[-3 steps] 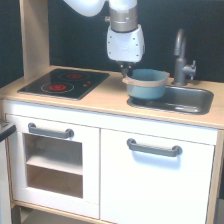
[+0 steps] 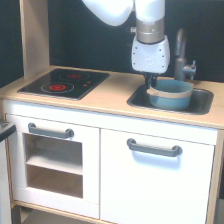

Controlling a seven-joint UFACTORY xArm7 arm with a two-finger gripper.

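A blue-green pot [image 2: 172,95] with a beige rim or handle on its left side is over the sink [image 2: 201,103], its lower part within the basin's outline. Whether its base touches the basin floor cannot be told. From above, my gripper [image 2: 151,82] reaches down to the pot's left side and appears shut on its edge there. The dark fingertips are small and partly merge with the rim.
Behind the pot rises a grey faucet [image 2: 181,55]. To the left, the black stovetop [image 2: 65,83] with red burner rings is empty, and the wooden counter [image 2: 115,92] between is clear. Below are an open-fronted compartment [image 2: 55,165] and a white cabinet door [image 2: 150,180] with a grey handle.
My gripper and the pot have moved together to the right and lower, from the sink's left edge to over the basin. The stovetop and cabinets look the same.
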